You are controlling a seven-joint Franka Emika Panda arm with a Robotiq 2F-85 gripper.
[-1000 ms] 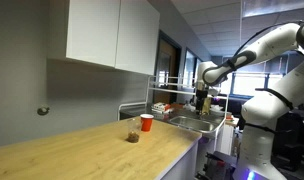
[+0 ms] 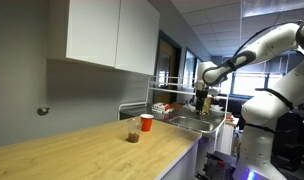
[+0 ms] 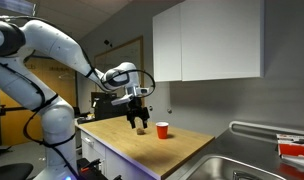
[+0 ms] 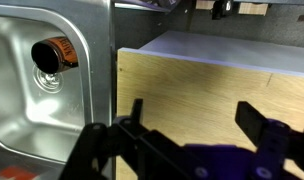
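Observation:
My gripper is open, with only bare wooden counter showing between its fingers in the wrist view. In exterior view 2 the gripper (image 3: 138, 92) hangs above the counter (image 3: 187, 145). A red cup (image 2: 147, 122) stands on the wooden surface, and closer to the camera in exterior view 1 is a small brownish jar or glass (image 2: 133, 135). Both appear apart from the gripper. A dark can with an orange label (image 4: 54, 54) lies in the metal sink (image 4: 37, 110), left of the gripper in the wrist view.
White cabinets (image 3: 209, 45) hang above the counter. A dish rack (image 3: 292, 148) with reddish items stands beyond the sink in exterior view 1. Most of the wooden surface is clear. The raised sink rim (image 4: 102, 60) borders the wood.

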